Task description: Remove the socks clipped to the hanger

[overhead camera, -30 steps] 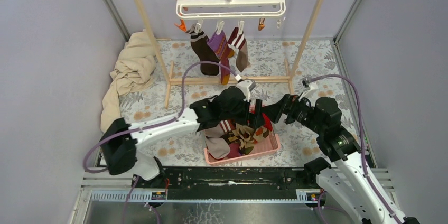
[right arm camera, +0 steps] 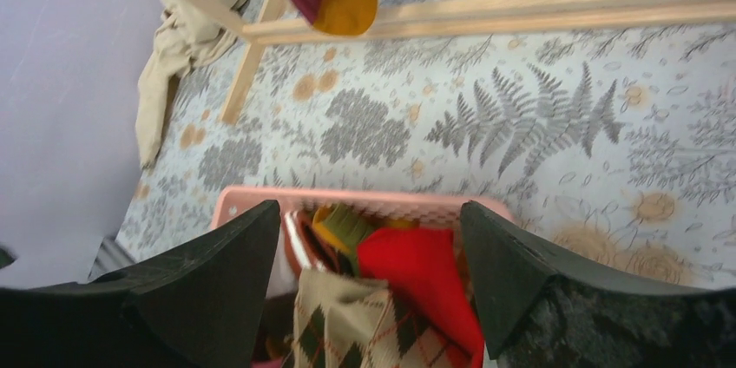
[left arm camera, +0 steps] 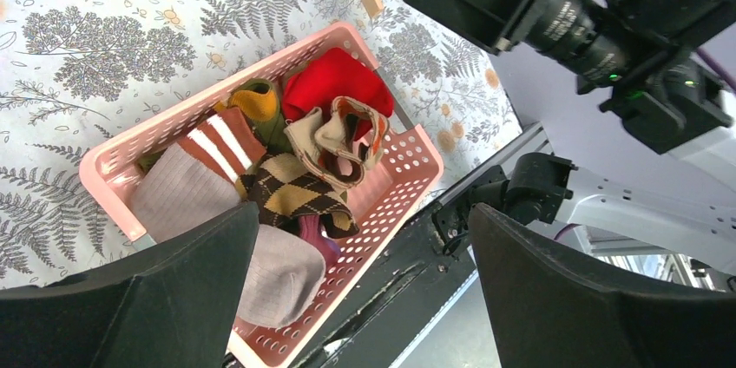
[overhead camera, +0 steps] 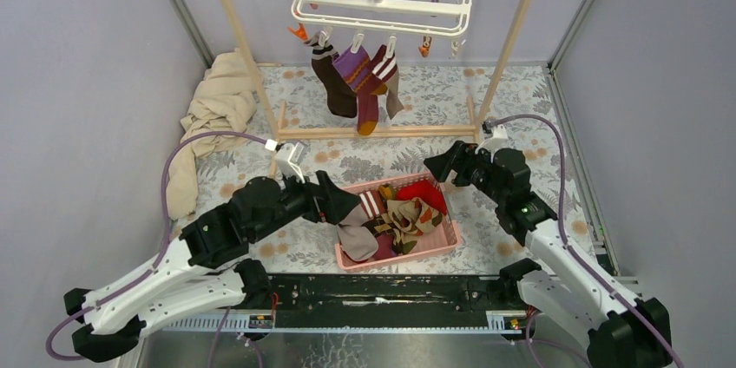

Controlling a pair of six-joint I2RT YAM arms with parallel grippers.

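Socks hang from white clips on the hanger (overhead camera: 382, 5): a dark brown sock (overhead camera: 334, 82), a purple-and-maroon sock (overhead camera: 354, 69) and a striped maroon-beige sock (overhead camera: 391, 90). Below them, the pink basket (overhead camera: 395, 259) holds loose socks, red, striped, patterned and grey (left arm camera: 187, 186). My left gripper (overhead camera: 338, 199) hovers over the basket's left part, open, with nothing between its fingers. My right gripper (overhead camera: 447, 162) hangs above the basket's back right, also open and empty; in the right wrist view the hanging socks' toes show above it.
A wooden rack (overhead camera: 513, 29) carries the hanger. A cream cloth (overhead camera: 213, 116) lies bunched at the back left. The patterned floor around the basket is mostly clear.
My left gripper has pulled back leftward from the basket's right side, near the other gripper. My right arm has shifted slightly upward and left.
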